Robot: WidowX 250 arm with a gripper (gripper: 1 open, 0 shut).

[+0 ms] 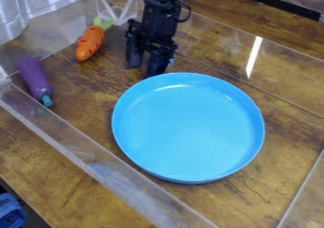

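Observation:
My black gripper (pixel 150 52) reaches down from the top centre to the wooden surface, just behind a large round blue plate (pixel 188 128). Its fingers are dark against the brown wood; they are open and hold nothing. A toy carrot (pixel 90 43) lies to the left of the gripper, and a purple eggplant (pixel 36 79) lies further left and nearer the front.
Clear plastic walls run along the left side and the back of the area. The wood to the right of the plate (pixel 285 99) is bare. A blue object (pixel 8 211) shows at the bottom left corner, outside the wall.

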